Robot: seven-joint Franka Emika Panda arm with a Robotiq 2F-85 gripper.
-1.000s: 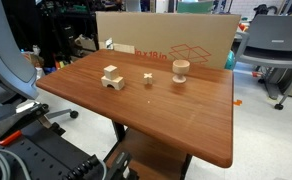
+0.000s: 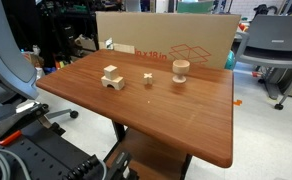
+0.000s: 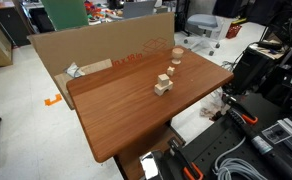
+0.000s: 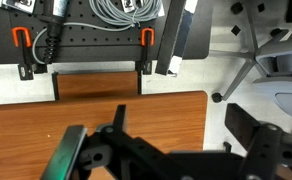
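Over the near edge of the table my gripper hangs open, its two dark fingers wide apart and nothing showing between them. Light wooden pieces stand on the brown table (image 2: 191, 120). A small block (image 2: 110, 70) rests on a wider, arch-like block (image 2: 113, 83) at the left; the same stack (image 3: 163, 85) shows in exterior view 2. Further right lies a little knobbed piece (image 2: 148, 78). Beyond it a goblet-shaped piece (image 2: 180, 70) stands upright. None of these pieces is in the wrist view, and the gripper's fingers are not seen in the exterior views.
A cardboard sheet (image 2: 166, 35) stands along the table's far edge. The black base frame (image 4: 91, 45), with cables and orange-red handles, lies along the near side, a gap away from the table. The table's right end in exterior view 1 is bare.
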